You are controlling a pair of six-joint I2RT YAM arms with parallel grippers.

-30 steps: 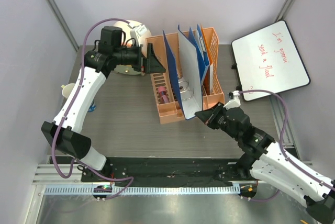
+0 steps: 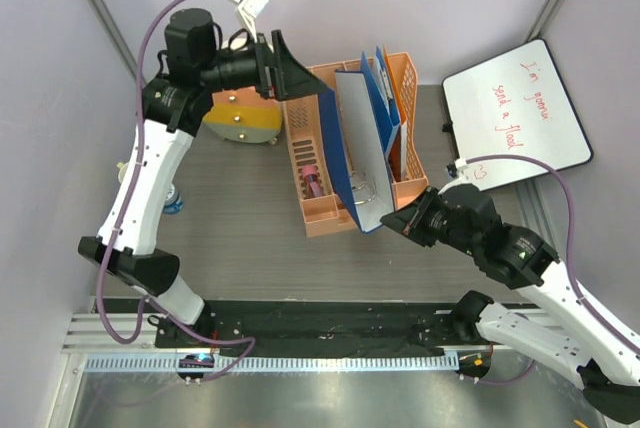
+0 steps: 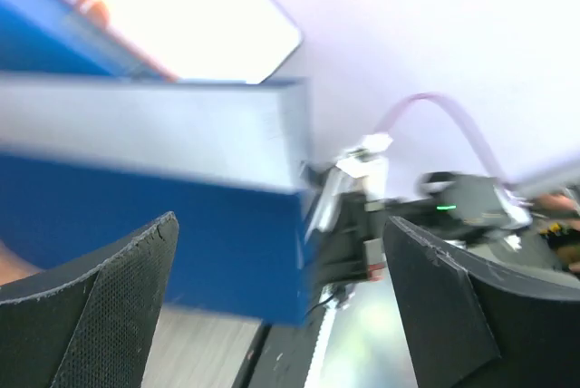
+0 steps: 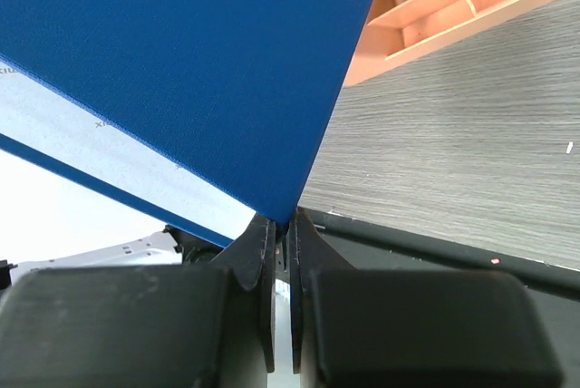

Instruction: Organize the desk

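Observation:
A blue binder [image 2: 335, 153], splayed partly apart with its pale inner side [image 2: 362, 138] and metal rings showing, leans over the orange desk organizer [image 2: 322, 216]. My right gripper is shut on a lower corner of this binder's blue cover [image 4: 204, 62]. Above the binder's far left end, my left gripper [image 2: 318, 86] stands open. In the left wrist view the binder [image 3: 181, 216] lies beyond the open fingers [image 3: 118, 306], with nothing between them. More blue folders [image 2: 380, 98] stand upright in the organizer's right part.
A whiteboard [image 2: 515, 113] with red writing leans at the right. An orange-and-yellow rounded object [image 2: 243, 116] sits behind my left arm. A pink item [image 2: 311, 180] lies in the organizer. Bare desk [image 2: 235, 218] extends on the left and in front.
My left gripper has risen toward the back, to the binder's far end. My right gripper has shifted slightly right with the binder's near corner, and the binder's gap looks different.

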